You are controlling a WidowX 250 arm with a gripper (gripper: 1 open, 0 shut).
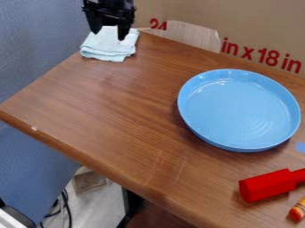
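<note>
A black gripper (110,27) is at the top left of the view, over a folded pale blue-white cloth (105,50) at the back left corner of the wooden table. Its fingertips are at or just above the cloth; whether they are open or shut is hard to make out.
A large blue plate (238,109) sits on the right of the table. A red bottle-like object (267,185) and a small orange-striped item (297,210) lie at the front right. A cardboard box (262,40) stands behind. The table's middle and left are otherwise clear.
</note>
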